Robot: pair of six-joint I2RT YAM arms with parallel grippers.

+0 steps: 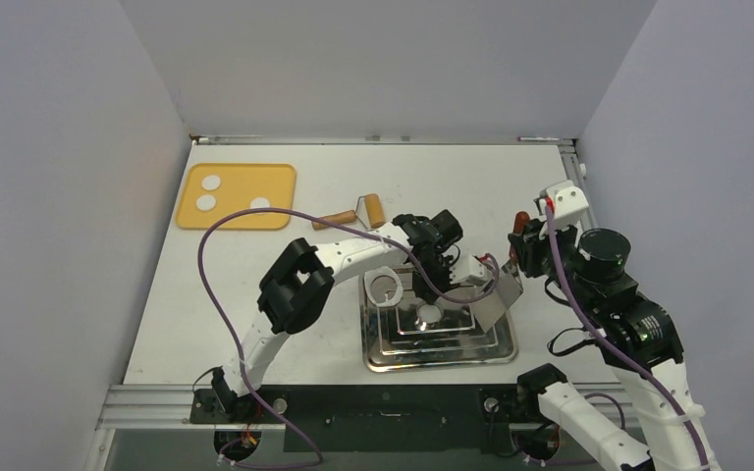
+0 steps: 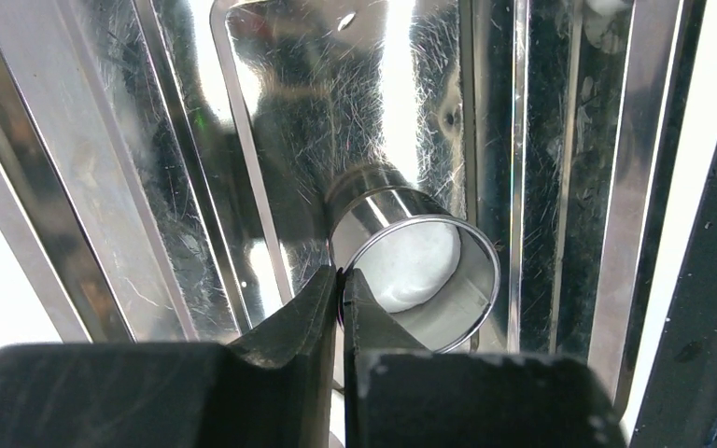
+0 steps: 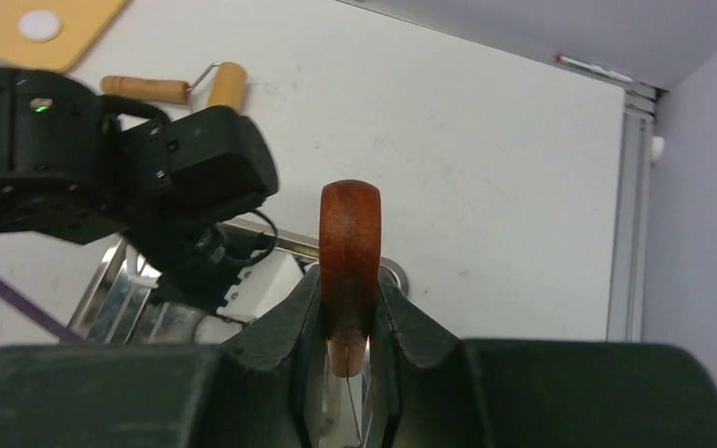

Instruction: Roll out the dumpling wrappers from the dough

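Note:
On the metal tray (image 1: pixel 439 361), a round metal cutter (image 2: pixel 495 271) frames a white dough disc (image 2: pixel 415 266). My left gripper is shut on the cutter's thin rim. From above, the left gripper (image 1: pixel 424 297) is over the tray's back half, and much of the cutter shows just in front of it. Whether the cutter touches the tray I cannot tell. My right gripper is shut on the brown wooden handle (image 3: pixel 350 219) of a flat metal scraper. The scraper's blade (image 1: pixel 494 306) hangs over the tray's right side.
A yellow board (image 1: pixel 245 182) with 3 white wrappers lies at the back left. Behind the left arm rests a small wooden roller (image 1: pixel 374 211). A white ring (image 1: pixel 383 300) sits at the tray's back left. The table's back right is clear.

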